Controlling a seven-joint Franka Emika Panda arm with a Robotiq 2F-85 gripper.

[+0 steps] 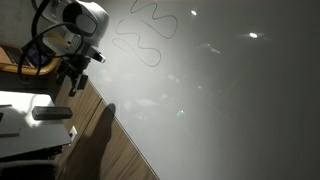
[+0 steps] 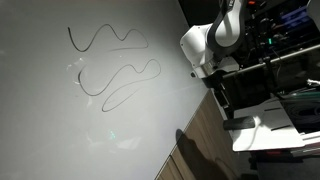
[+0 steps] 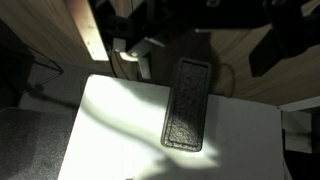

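A dark, rectangular block like a whiteboard eraser [image 3: 187, 105] lies on a white surface [image 3: 118, 135], one end reaching to its edge. My gripper is open, its dark fingers apart and nothing held between them. In exterior view 1 the gripper [image 1: 74, 86] hangs a little above the block [image 1: 52, 113], clear of it. Exterior view 2 also shows the gripper [image 2: 218, 92] over the block [image 2: 240, 123]. Two dark wavy lines [image 2: 120, 84] are drawn on the large whiteboard [image 2: 60, 140].
Wood-grain panelling [image 1: 110, 145] runs along the whiteboard's edge, with the arm's shadow on it. Cables loop around the arm [image 1: 88, 18]. Behind it in exterior view 2 is dark clutter. The white surface beside the block is bare.
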